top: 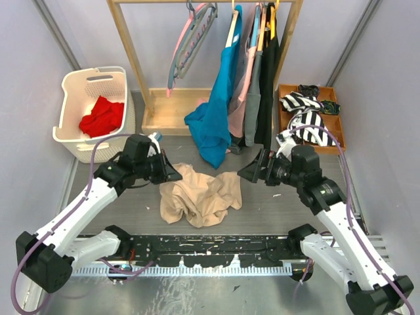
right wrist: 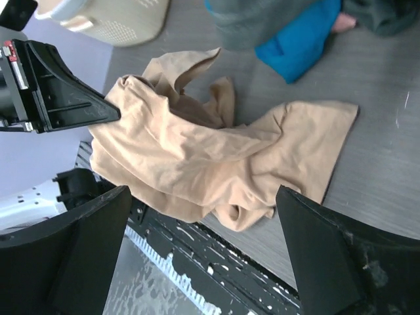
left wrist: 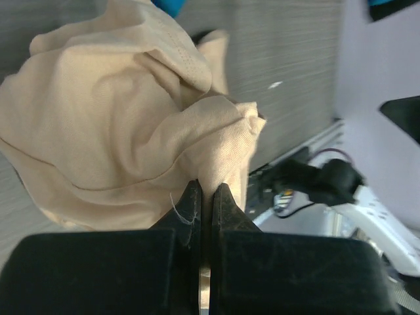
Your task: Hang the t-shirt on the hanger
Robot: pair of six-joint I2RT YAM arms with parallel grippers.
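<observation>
A beige t-shirt (top: pixel 200 197) lies crumpled on the grey floor between the two arms. One end of it is pinched in my left gripper (top: pixel 178 178), which is shut on a fold of the cloth. In the left wrist view the fabric (left wrist: pixel 125 131) runs out from between the two black fingertips. To the right of the shirt, my right gripper (top: pixel 244 176) stands open near its edge with nothing between its fingers. Several empty hangers (top: pixel 193 42) in pink and grey hang on the left of the rack.
On the wooden rack (top: pixel 167 108) a blue garment (top: pixel 223 111) and several others hang down near the shirt. A cream basket (top: pixel 69 134) holds red cloth (top: pixel 102 117) at left. A wooden tray (top: pixel 284 118) of folded clothes lies right.
</observation>
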